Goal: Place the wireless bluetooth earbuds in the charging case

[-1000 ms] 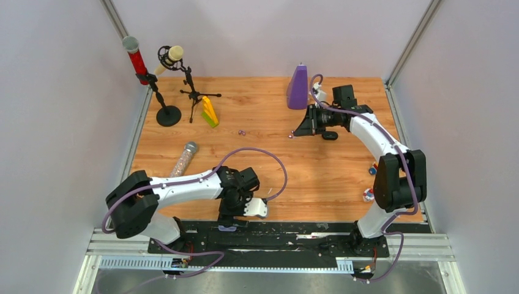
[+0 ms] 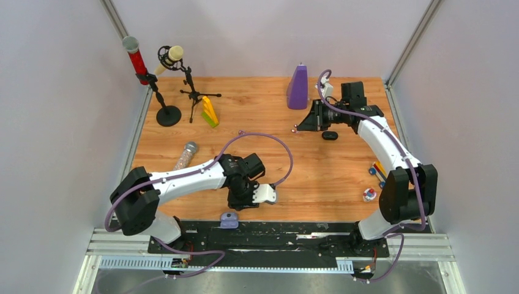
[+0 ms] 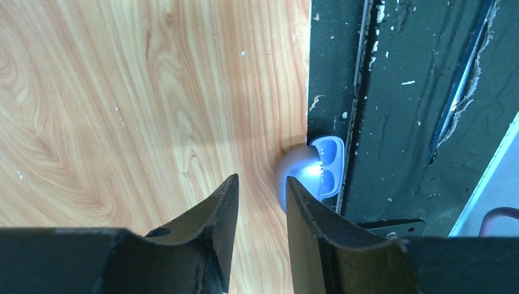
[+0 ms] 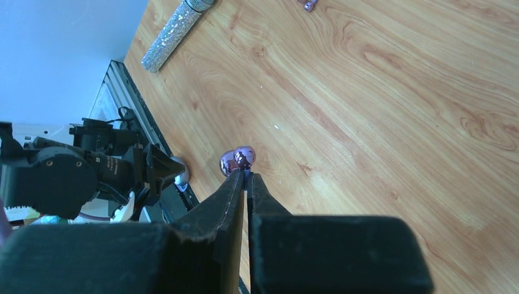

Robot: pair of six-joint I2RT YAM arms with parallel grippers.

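Note:
The charging case (image 2: 229, 220) lies at the table's front edge, its two empty wells showing in the left wrist view (image 3: 330, 166). My left gripper (image 2: 243, 202) hovers above and beside it; its fingertips (image 3: 230, 184) are apart, with nothing visible between them. My right gripper is shut on a purple glossy earbud (image 4: 243, 157), over the right back part of the table. Another small purple earbud piece (image 4: 309, 5) lies on the middle of the table at the top of the right wrist view.
A glittery microphone (image 2: 185, 157) lies at left. Mic stands (image 2: 168, 115), a yellow-green block (image 2: 209, 113) and a purple box (image 2: 297, 89) stand at the back. A black oval item (image 2: 330, 136) and small toys (image 2: 369, 194) are at right. The centre is otherwise clear.
My left gripper has risen and moved right and back, away from the case, which is now more exposed. My right gripper has shifted slightly right and up with the earbud.

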